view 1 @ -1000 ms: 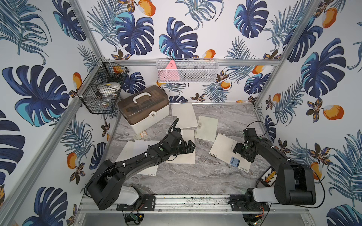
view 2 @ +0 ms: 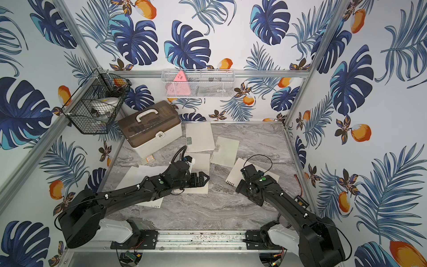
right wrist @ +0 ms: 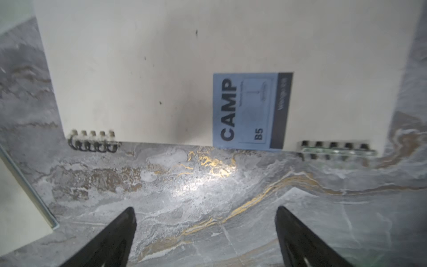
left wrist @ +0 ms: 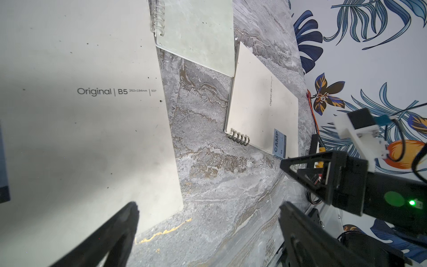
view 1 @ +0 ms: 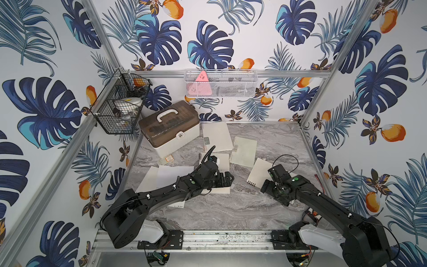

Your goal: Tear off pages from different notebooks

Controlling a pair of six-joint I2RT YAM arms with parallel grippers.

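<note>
Several spiral notebooks and loose sheets lie on the marble table. My open left gripper [view 1: 221, 179] hangs over the middle notebook [left wrist: 89, 133] marked Original B5. My right gripper [view 1: 275, 192] is open above the front edge of the CAMP notebook [right wrist: 142, 71], whose blue label [right wrist: 240, 111] and two groups of spiral rings show in the right wrist view. A pale green notebook [view 1: 243, 151] lies behind, between them, and a cream notebook [view 1: 217, 133] is at the back. White sheets [view 1: 175, 171] lie at left, partly hidden by the left arm. Nothing is between either gripper's fingers.
A brown-lidded box [view 1: 171, 126] sits at back left. A black wire basket [view 1: 111, 124] and a white mesh basket [view 1: 235, 84] hang on the walls. The table is clear at the back right and along the front middle.
My right gripper has moved left and toward the front over the CAMP notebook, now covering its label in the top left view. My left gripper has shifted slightly rightward and frontward.
</note>
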